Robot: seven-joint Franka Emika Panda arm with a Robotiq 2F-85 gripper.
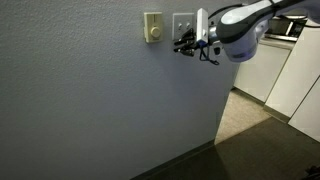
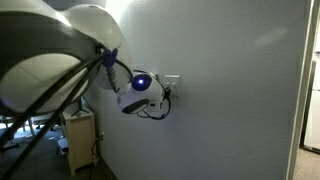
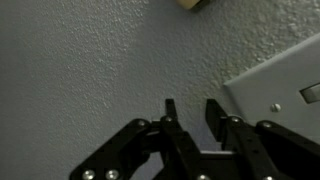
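Observation:
A white switch plate (image 1: 183, 20) is fixed high on the grey wall, with a beige plate bearing a round dial (image 1: 153, 27) just to its left. My gripper (image 1: 184, 45) is at the white plate's lower edge, close to the wall. In the wrist view the two dark fingers of the gripper stand apart, with bare wall in the gap and nothing held. There, the white plate (image 3: 285, 95), showing a screw and part of a switch, lies right of the fingertips. Whether a finger touches the wall or plate is unclear.
Bare grey wall (image 1: 90, 100) spreads below and left of the plates. Past the wall's right end are white cabinets (image 1: 262, 72) and dark floor. In exterior view 2 a wooden cabinet (image 2: 80, 140) stands behind the arm.

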